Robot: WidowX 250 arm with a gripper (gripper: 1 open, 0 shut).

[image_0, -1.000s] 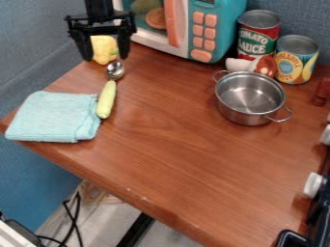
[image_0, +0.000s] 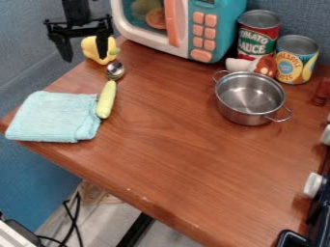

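Observation:
My black gripper is at the top left, above and left of a yellow object near the back edge of the table; its fingers point down and look spread apart. A spoon with a yellow handle lies beside a folded light-blue towel.
A toy microwave, two cans, a red-and-white object and a steel pot stand at the back and right. Dark appliances line the right edge. The middle and front of the wooden table are clear.
My gripper has moved left, uncovering the left side of the yellow object. The objects on the table look unmoved.

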